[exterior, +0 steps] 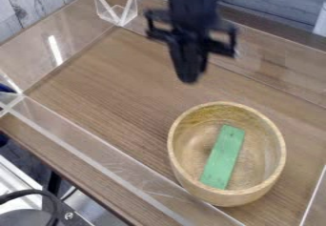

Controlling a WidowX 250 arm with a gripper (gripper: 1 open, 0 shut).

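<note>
A cream round bowl (192, 163) stands on the wooden table at the lower right, with a green oblong block (223, 156) lying inside it. My black gripper (192, 66) hangs high above the table, behind the bowl and clear of it. It looks shut, with nothing visible between its fingers, though the tip is blurred.
The left and middle of the wooden table (102, 96) are mostly bare. Clear plastic edging runs along its front and left sides. A small clear object (116, 9) stands at the back left, and black cables lie at the lower left corner.
</note>
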